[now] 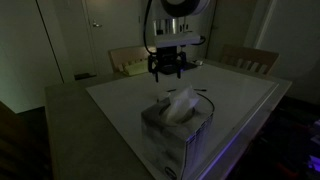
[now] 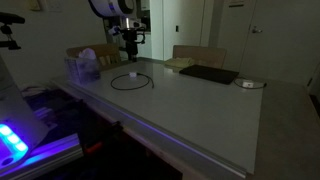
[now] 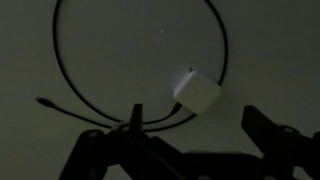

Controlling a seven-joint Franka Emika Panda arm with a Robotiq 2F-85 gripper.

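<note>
A white charger block (image 3: 197,91) lies on the table with a black cable (image 3: 64,63) looping around and past it. One cable end plugs toward the block, while the other points to the left in the wrist view. My gripper stands open, its two dark fingertips wide apart and nothing between them. The block shows just beyond the gap. From the side, the gripper (image 2: 131,45) hangs above the table, clear of the small white block (image 2: 133,75) and the cable (image 2: 152,84).
A box with white tissue (image 1: 180,108) stands at the near table edge. At the table's far side are a dark flat tray (image 2: 209,74), a yellowish cloth (image 2: 178,63) and wooden chairs (image 2: 197,52). Much of the white tabletop (image 2: 190,110) is free.
</note>
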